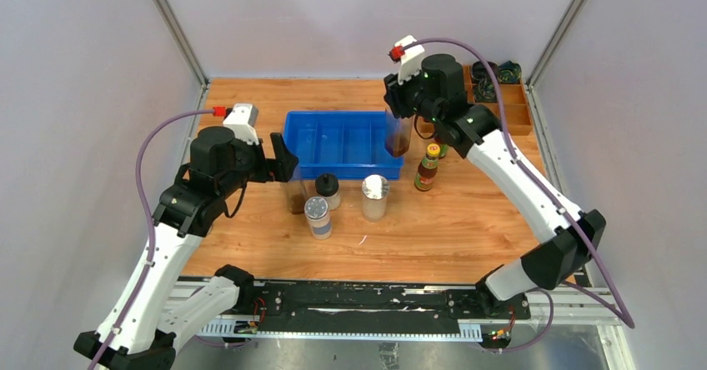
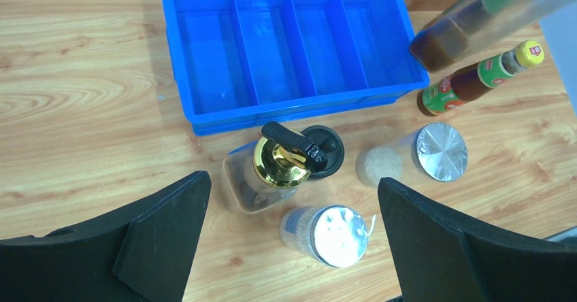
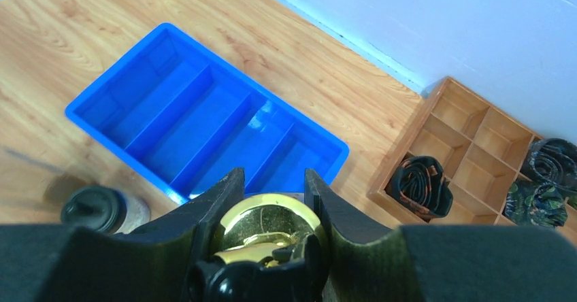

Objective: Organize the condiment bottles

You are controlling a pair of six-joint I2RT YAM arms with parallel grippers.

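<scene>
A clear bottle of dark liquid (image 1: 398,141) with a gold cap (image 3: 271,213) is held in the air by my right gripper, whose fingers close on the cap. It hangs at the right edge of the empty blue tray (image 1: 296,172), which has several compartments. My left gripper is open with nothing between its fingers. Ahead of it, in the left wrist view, stand a gold-capped bottle (image 2: 280,162), a black-lidded jar (image 2: 325,151) and a silver-lidded shaker (image 2: 326,236). Farther right are another silver-lidded jar (image 2: 435,152) and a yellow-capped sauce bottle (image 2: 469,84).
A wooden divided box (image 3: 446,88) with several dark rolled items stands at the back right. Behind the blue tray the table is bare up to the wall. The front of the table (image 1: 400,253) is clear too.
</scene>
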